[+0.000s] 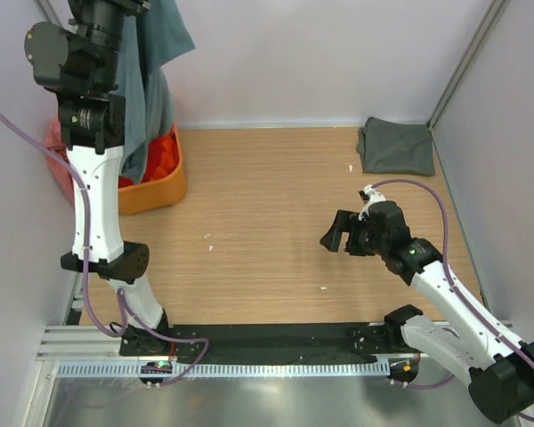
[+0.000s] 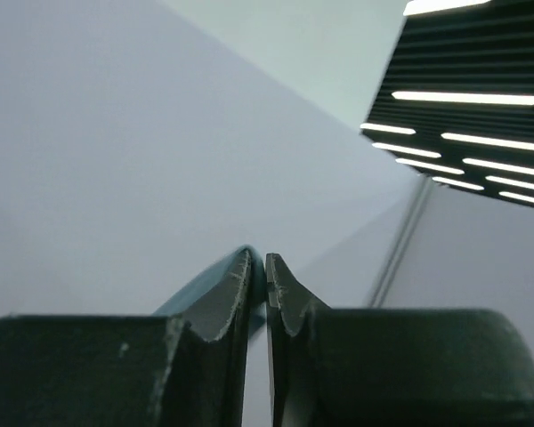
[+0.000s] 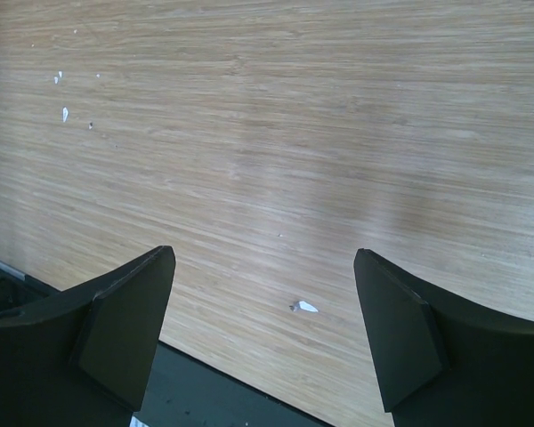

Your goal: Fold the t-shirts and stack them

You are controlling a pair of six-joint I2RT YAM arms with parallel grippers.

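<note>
A blue-grey t-shirt (image 1: 151, 84) hangs from my left gripper, high above the orange basket (image 1: 169, 191) at the back left. In the left wrist view the left gripper is shut on a fold of this cloth, which shows between and behind the fingertips. Red cloth (image 1: 163, 160) lies inside the basket, and a pink shirt (image 1: 57, 147) hangs at its left side, mostly hidden by the left arm. A dark grey-green shirt (image 1: 396, 148) lies folded flat at the back right. Low over the table, my right gripper stands open and empty.
The middle of the wooden table (image 1: 258, 205) is bare apart from a few small pale flecks. White walls close in the back and both sides. A purple cable (image 1: 86, 222) runs along the left arm.
</note>
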